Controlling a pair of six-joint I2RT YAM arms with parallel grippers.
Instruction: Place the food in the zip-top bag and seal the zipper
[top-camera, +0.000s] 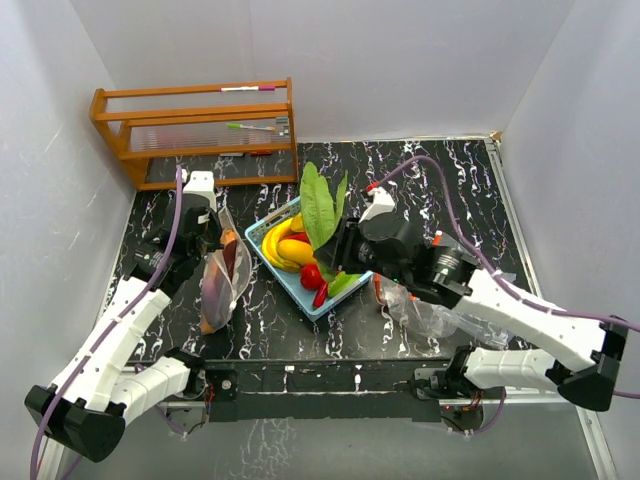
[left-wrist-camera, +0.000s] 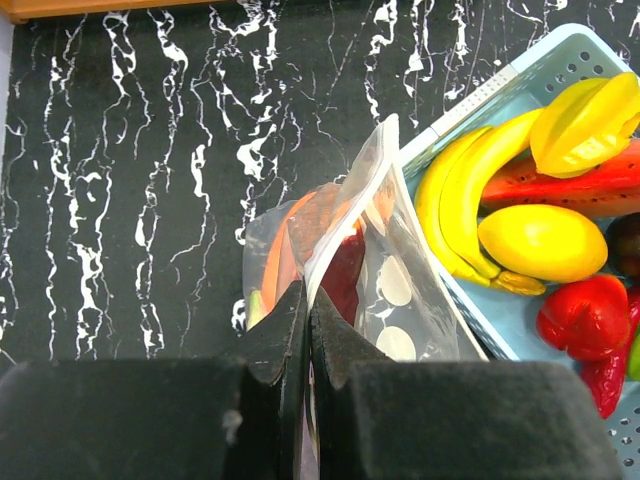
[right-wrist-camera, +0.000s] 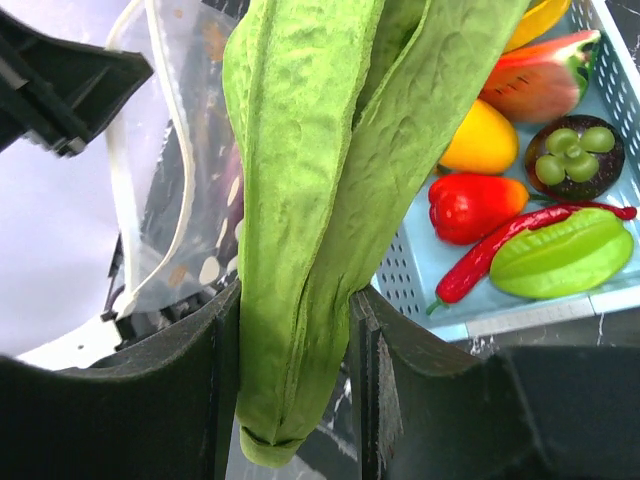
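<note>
A green leafy vegetable (right-wrist-camera: 300, 200), like a cloth lettuce, is pinched near its lower end by my right gripper. In the top view the leaves (top-camera: 318, 208) rise above the blue basket (top-camera: 309, 301), the right gripper (top-camera: 338, 252) beside them. My left gripper is shut on one edge of the clear zip bag (left-wrist-camera: 360, 245). The bag's mouth stands partly open, facing the basket side. Inside it, orange and dark red food (left-wrist-camera: 345, 275) shows through the plastic. Bananas (left-wrist-camera: 465, 200), a yellow fruit (left-wrist-camera: 543, 243) and a red pepper (left-wrist-camera: 585, 317) lie in the basket.
Watermelon (right-wrist-camera: 545, 80), a chili (right-wrist-camera: 490, 250) and a green starfruit (right-wrist-camera: 562, 253) also lie in the basket. More clear bags (top-camera: 430, 310) rest on the right under the right arm. A wooden rack (top-camera: 200, 135) stands at the back left.
</note>
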